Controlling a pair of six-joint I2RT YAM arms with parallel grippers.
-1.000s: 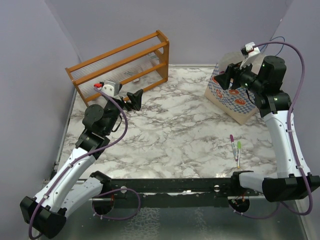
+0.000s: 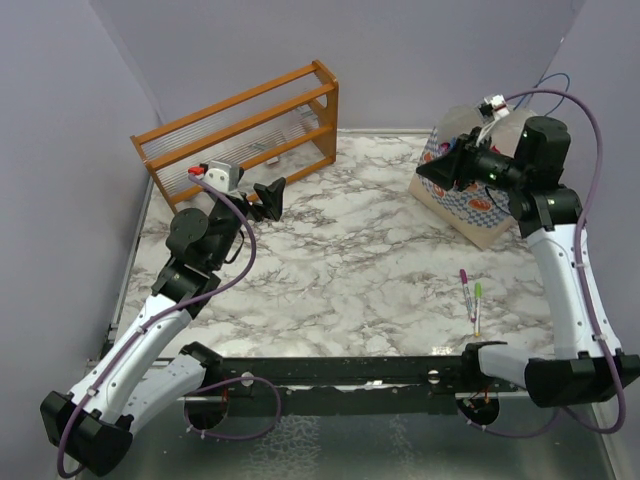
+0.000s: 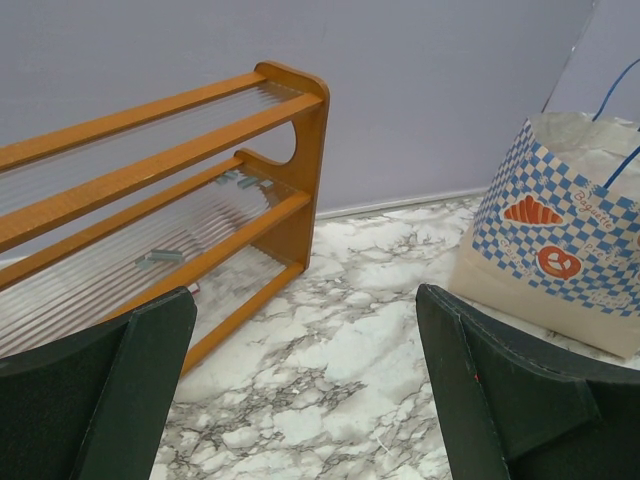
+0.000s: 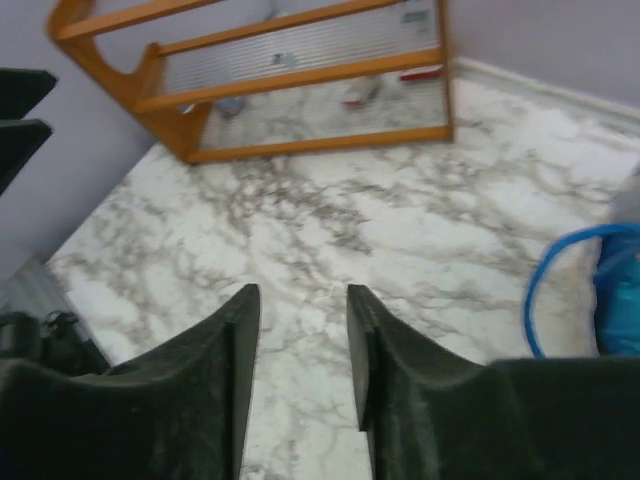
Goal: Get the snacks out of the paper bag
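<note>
The paper bag (image 3: 550,250) with a blue checked print and blue handles stands at the back right of the table. My right gripper (image 2: 444,172) is over the bag's front left, partly covering it in the top view. In the right wrist view its fingers are blurred with a gap between them, part open, and nothing shows in it; a blue handle lies to the right. My left gripper (image 2: 266,200) stands open and empty at the left, its fingers wide apart in the left wrist view. The bag's contents cannot be made out.
A wooden rack (image 2: 235,120) with clear shelves stands at the back left, close beyond my left gripper. Two pens, pink (image 2: 466,295) and green (image 2: 477,308), lie at the front right. The middle of the marble table (image 2: 360,270) is clear.
My right gripper has shifted slightly downward and left in the top view over the last second. The left arm has not moved.
</note>
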